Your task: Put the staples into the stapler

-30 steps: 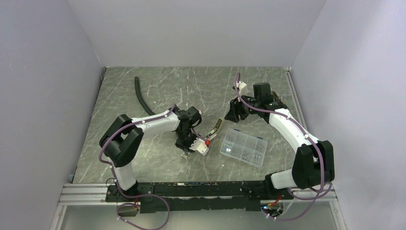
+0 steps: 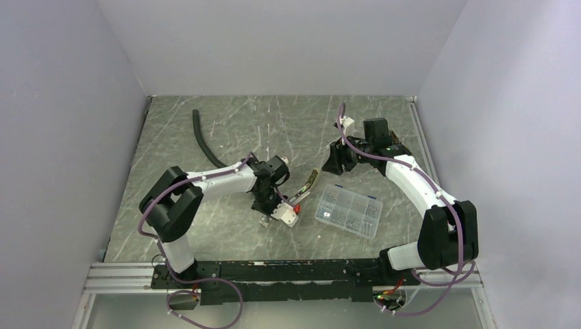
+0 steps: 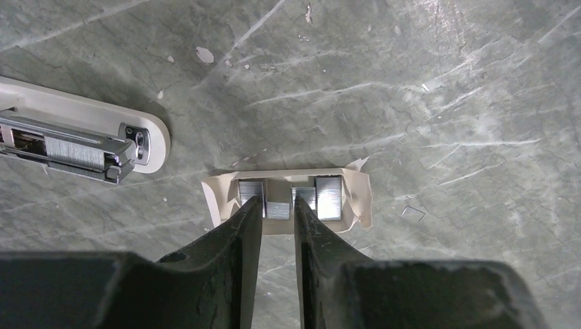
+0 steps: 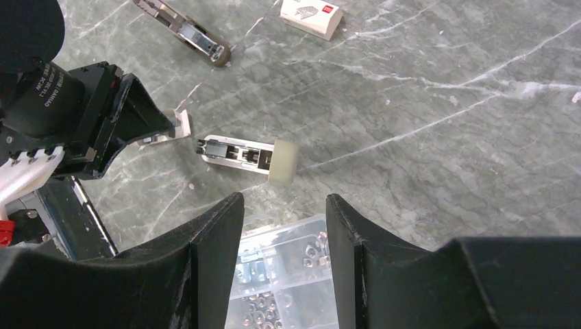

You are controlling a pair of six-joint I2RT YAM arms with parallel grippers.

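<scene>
A small open cardboard box (image 3: 288, 174) holds several short silver staple strips. Above it, in the left wrist view, my left gripper is partly open. One strip (image 3: 278, 210) shows in the gap between its fingertips; I cannot tell whether they touch it. At the left of that view lies a stapler with a pale base (image 3: 160, 145), its metal channel showing a row of staples (image 3: 74, 152). In the right wrist view, an opened stapler with a cream end (image 4: 283, 163) lies beyond my right gripper, which stands open and empty.
A clear compartment box (image 2: 349, 211) of small hardware lies below my right gripper. Another stapler (image 4: 195, 40) and a white box (image 4: 311, 17) are farther off. A loose staple (image 3: 412, 214) lies right of the cardboard box. The back of the table is mostly clear.
My left arm has shifted slightly, its hand a little toward the table's front and its elbow a little left. The right arm looks almost still. The things on the table have not visibly moved.
</scene>
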